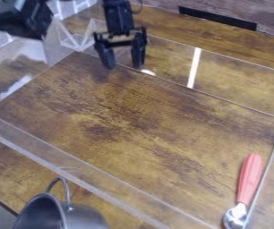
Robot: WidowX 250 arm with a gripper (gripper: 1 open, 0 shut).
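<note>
The black gripper [122,49] hangs open over the back left of the clear-walled tray [80,170], with nothing visible between its fingers. A scoop with a red handle [251,179] and metal head lies at the right front inside the tray. A metal pot [58,215] with a looped handle sits at the bottom left, outside the tray and cut off by the image edge.
The tray's wooden floor is mostly bare, with wide free room in the middle [133,130]. A white strip [194,68] runs at the back. A dark arm part [14,18] fills the top left corner.
</note>
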